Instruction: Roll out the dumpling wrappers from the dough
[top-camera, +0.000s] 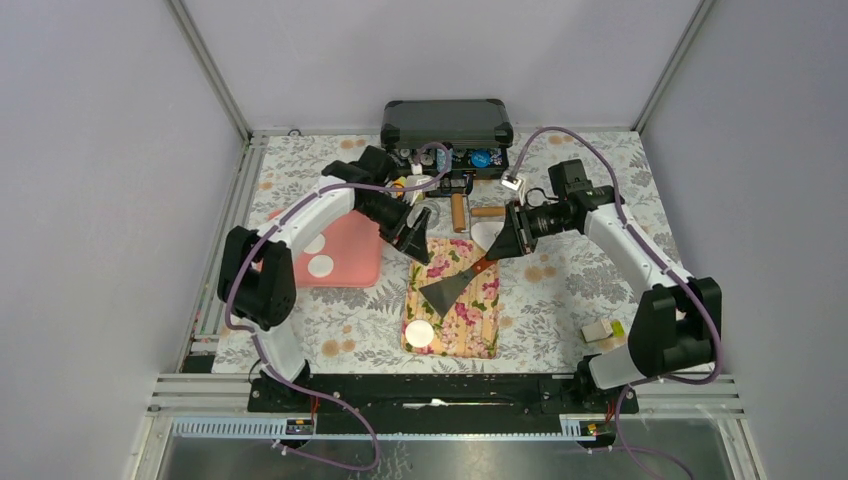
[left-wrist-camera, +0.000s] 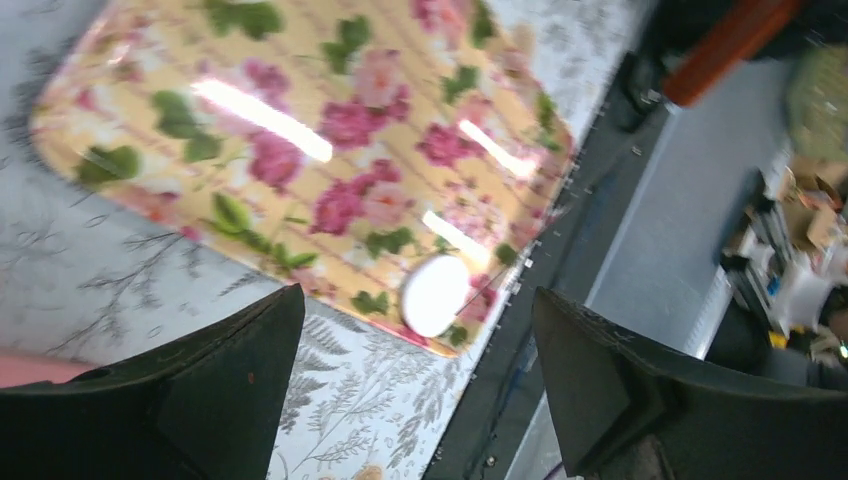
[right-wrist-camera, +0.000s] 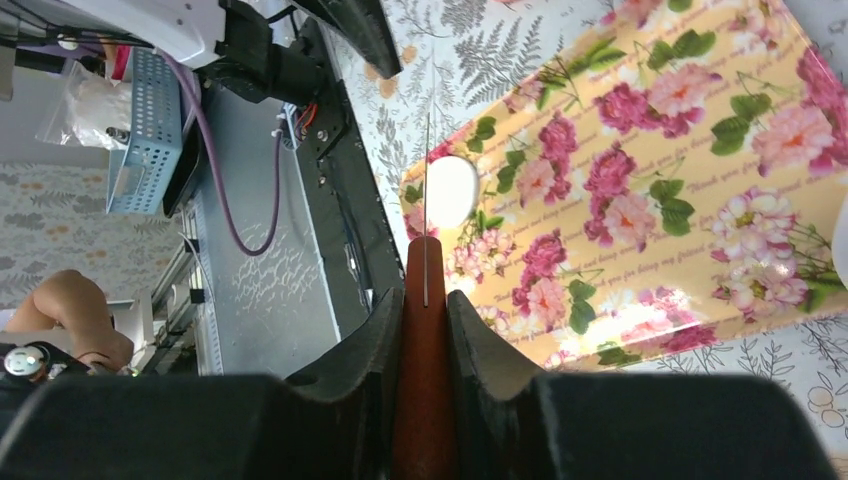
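Note:
A metal scraper (top-camera: 447, 291) with a brown handle (right-wrist-camera: 425, 350) hangs over the flowered board (top-camera: 470, 335), my right gripper (top-camera: 512, 238) shut on that handle. In the right wrist view the blade appears edge-on. One flat white dough round (top-camera: 420, 333) lies at the board's near-left corner; it shows too in the left wrist view as a white dough round (left-wrist-camera: 435, 295). My left gripper (top-camera: 416, 246) is open over the board's far-left corner, its fingers (left-wrist-camera: 215, 370) wide apart, nothing between them. White rounds (top-camera: 320, 266) lie on the pink tray (top-camera: 350, 255).
Behind the board are a rolling pin (top-camera: 459, 213), a white round item (top-camera: 486, 234) and a black open case (top-camera: 446, 125). A small pale block (top-camera: 597, 331) sits at the near right. The table right of the board is mostly clear.

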